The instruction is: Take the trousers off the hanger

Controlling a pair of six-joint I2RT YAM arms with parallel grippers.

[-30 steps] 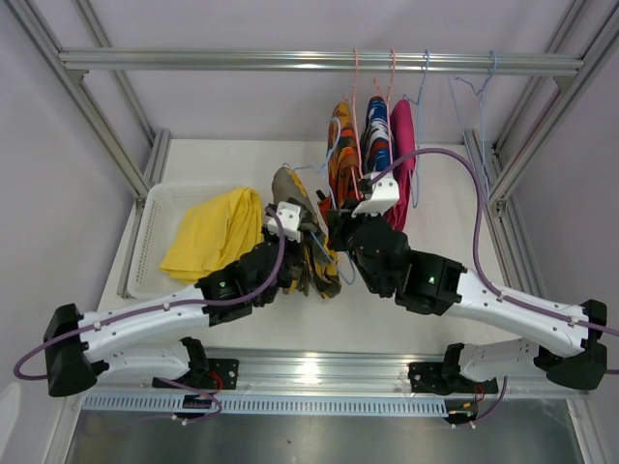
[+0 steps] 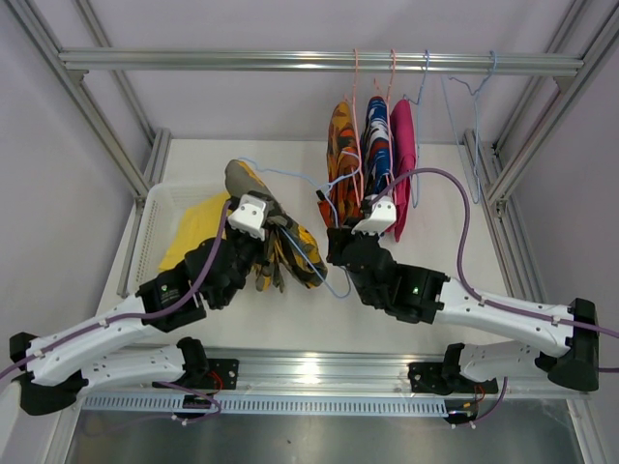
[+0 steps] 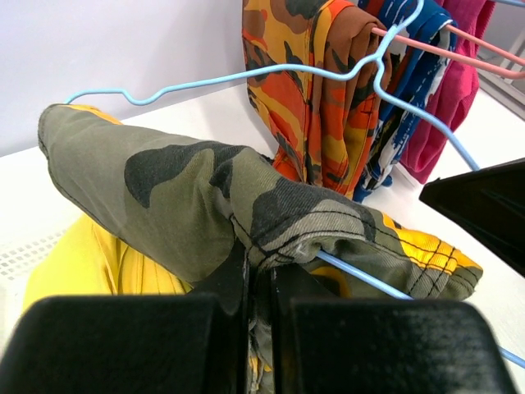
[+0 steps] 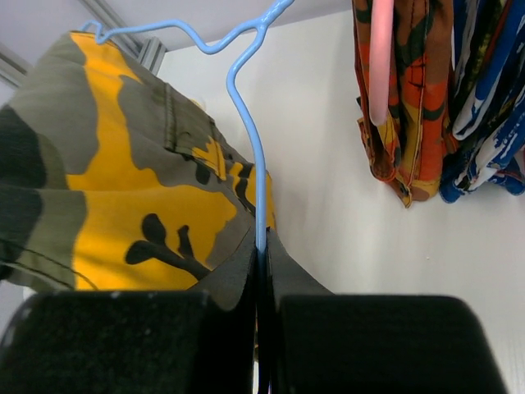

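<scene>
Grey-and-yellow camouflage trousers (image 2: 295, 256) (image 3: 156, 180) (image 4: 139, 197) are bunched over a blue wire hanger (image 2: 340, 295) (image 3: 189, 85) (image 4: 239, 90). My left gripper (image 2: 253, 242) is shut on the trousers, with the hanger wire passing through the fabric just beside it. My right gripper (image 2: 337, 242) is shut on the upright blue wire of the hanger, to the right of the trousers.
A white basket (image 2: 155, 242) with yellow cloth (image 2: 193, 232) is at the left. Orange camouflage (image 2: 343, 135), patterned blue and pink garments (image 2: 404, 145) hang from the rail (image 2: 242, 60) behind my right gripper; one empty blue hanger hangs farther right.
My left gripper has moved leftward with the trousers, away from my right gripper. The hanger's hook has tilted right; my right arm has moved down.
</scene>
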